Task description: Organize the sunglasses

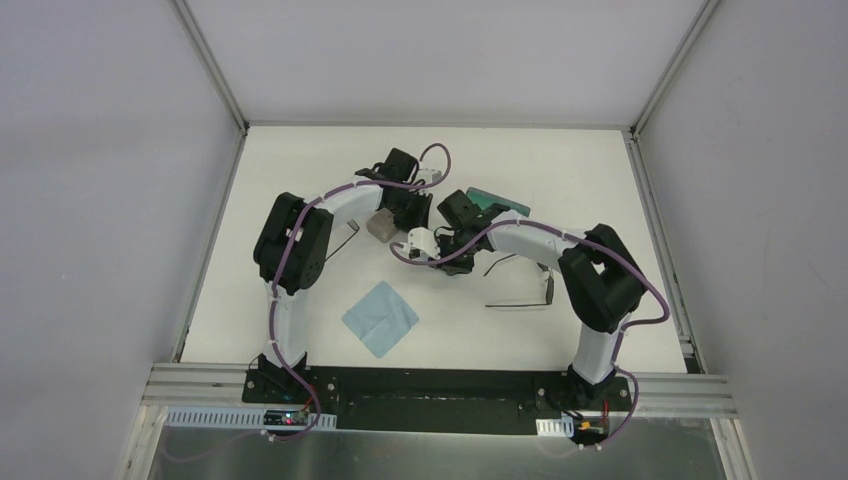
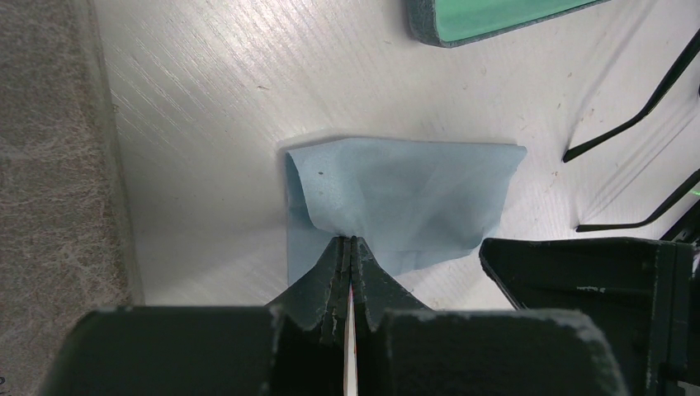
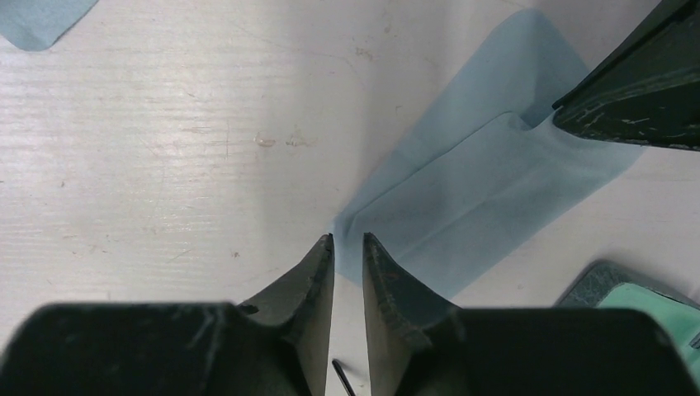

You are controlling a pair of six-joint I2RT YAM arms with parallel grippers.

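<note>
A folded blue-grey cloth lies on the table under both grippers; in the right wrist view the same cloth [image 3: 462, 190] slants below the fingers. My left gripper is shut with its tips at the folded flap, where the fabric wrinkles; whether it pinches any is unclear. My right gripper stands part open over the cloth's near corner, the gap clear between its fingertips. Black sunglasses [image 1: 549, 287] rest on the right with temples spread. Another pair's temple [image 1: 345, 240] shows at the left, the rest hidden by the arm.
A green-lined case [image 1: 498, 202] sits open behind the right arm. A grey-brown case [image 1: 382, 225] is beside the left gripper. Another blue cloth [image 1: 381, 319] lies flat near the front. The two grippers are very close together. The front right of the table is free.
</note>
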